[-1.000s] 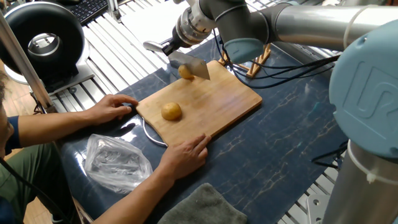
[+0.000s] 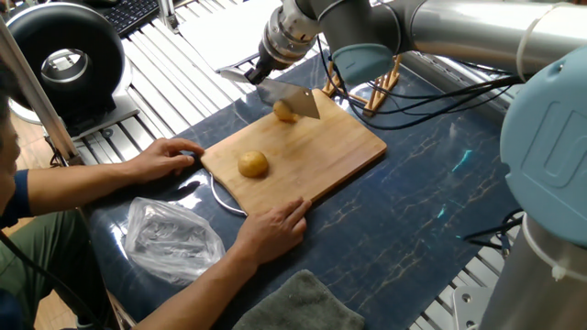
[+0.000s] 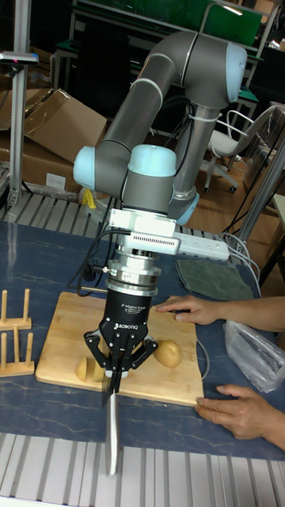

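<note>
My gripper (image 3: 116, 390) is shut on a knife, whose pale handle (image 3: 112, 435) sticks out toward the camera in exterior view 3. In exterior view 1 its broad blade (image 2: 295, 99) stands over the far part of the wooden cutting board (image 2: 321, 160). Close against the blade is a potato (image 2: 282, 110), partly hidden by it. Exterior view 3 shows this potato (image 3: 81, 368) as what look like two pieces beside the blade. A rounded potato (image 2: 253, 164) rests apart, nearer the person.
A person's hands (image 2: 275, 229) hold the board's near edge and corner. A clear plastic bag (image 2: 172, 240) and a grey cloth (image 2: 301, 304) lie on the dark table. Beyond the board stands a wooden rack (image 2: 381, 90). The table right of the board is clear.
Over the last second the gripper and knife have shifted slightly right and down in exterior view 1. The potato by the blade has moved a little the same way. The other potato stays put.
</note>
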